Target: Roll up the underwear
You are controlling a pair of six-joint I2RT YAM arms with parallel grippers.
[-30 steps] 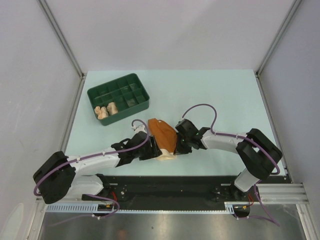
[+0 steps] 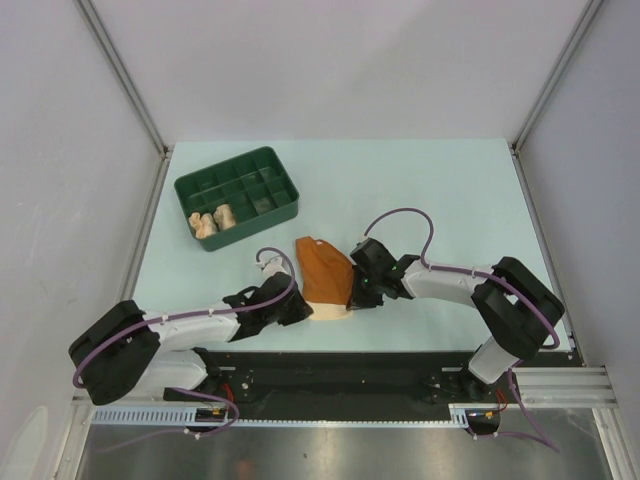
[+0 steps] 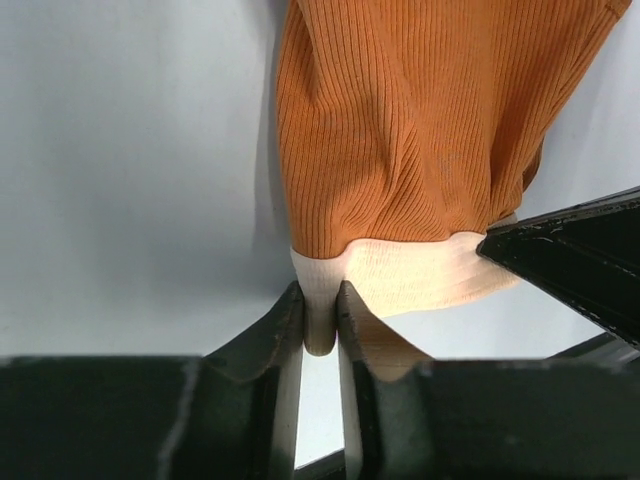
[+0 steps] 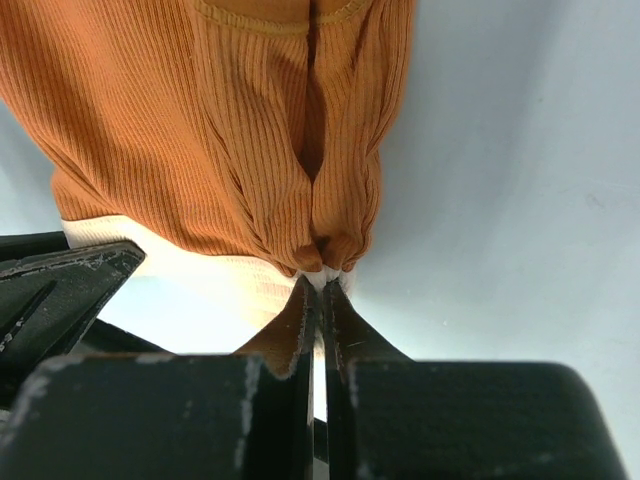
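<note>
The orange underwear (image 2: 325,270) with a cream waistband (image 3: 420,270) lies on the table in a long folded shape. My left gripper is at the band's left end, its fingertips close around a pinched bit of cream fabric; how tightly they are closed is hard to judge. My right gripper is shut on the band's other end, where the orange folds gather. The two grippers stand on either side of the cloth, low on the table.
A green divided box (image 2: 236,195) with several beige rolled items in its left compartments sits at the back left. The table (image 2: 430,180) is clear at the back right and along both sides.
My left gripper has moved slightly toward the front left, and the cream band at that end looks more spread out. The right gripper has stayed in place.
</note>
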